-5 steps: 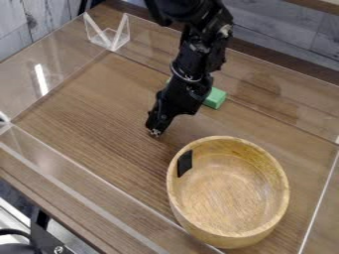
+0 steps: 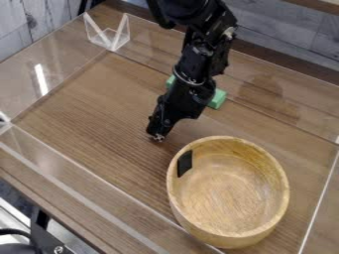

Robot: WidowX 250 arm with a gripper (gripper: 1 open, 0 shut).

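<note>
The black robot arm (image 2: 199, 69) reaches down from the top centre, and its gripper (image 2: 166, 124) is low over the wooden table (image 2: 79, 129). Its fingertips are close to the wood, with a small shiny bit at their end. The fingers are dark and overlapping, so their opening is unclear. A green object (image 2: 213, 97) lies behind the arm, partly hidden by it.
A large beige round container (image 2: 228, 193) with a black patch on its rim stands at lower right. Clear plastic pieces are at the upper left and left edge. The left middle of the table is clear.
The arm and wrist have shifted slightly, uncovering more of the green object's left end. The small shiny bit at the fingertips' end looks about the same place.
</note>
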